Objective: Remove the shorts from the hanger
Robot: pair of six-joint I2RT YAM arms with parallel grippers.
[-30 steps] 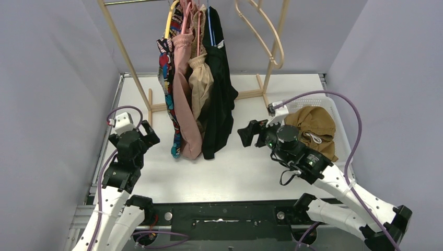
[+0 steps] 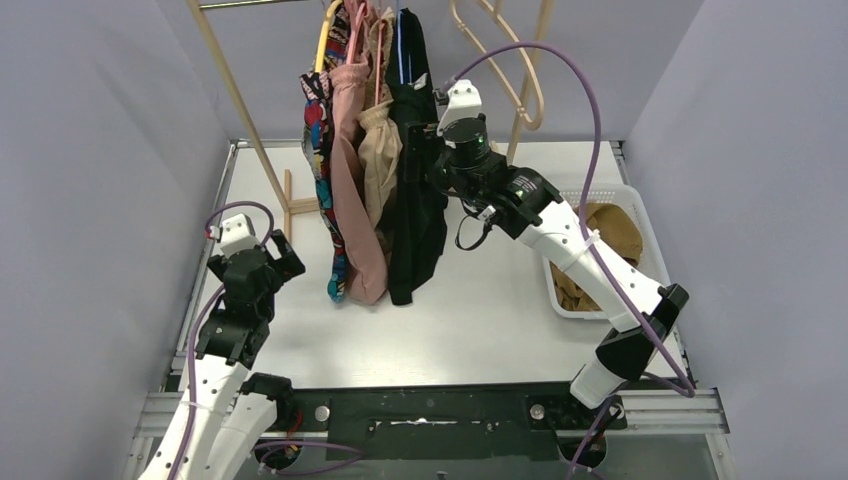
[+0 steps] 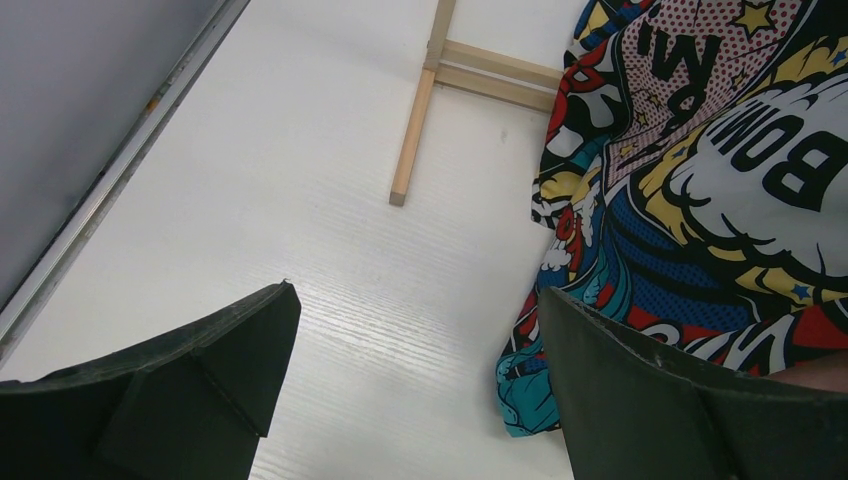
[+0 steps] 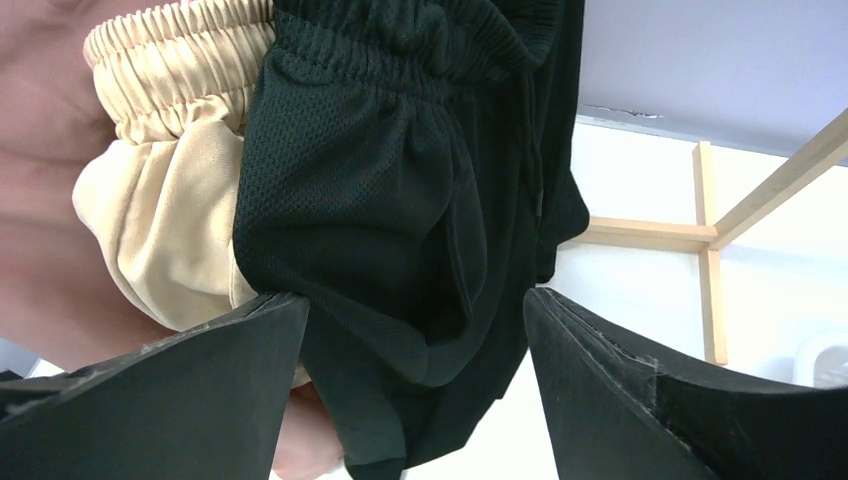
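Observation:
Garments hang on the rack: comic-print shorts [image 2: 325,190], a pink pair [image 2: 355,220], a beige pair [image 2: 378,160] and dark green shorts [image 2: 415,240] on a blue hanger [image 2: 401,50]. My right gripper [image 2: 425,155] is up against the dark green shorts; in the right wrist view their elastic waistband [image 4: 360,70] lies above the open fingers, with the fabric between and beyond them. My left gripper [image 2: 285,255] stands open left of the comic-print shorts, nothing between its fingers.
A white basket [image 2: 655,250] holding brown cloth sits at the right. The rack's wooden feet [image 3: 410,140] stand on the white table [image 2: 480,340]. Empty hangers [image 2: 530,90] hang at the upper right. The table's front middle is clear.
My right arm has risen from beside the basket, up and leftward to the dark green shorts. The left arm has not moved.

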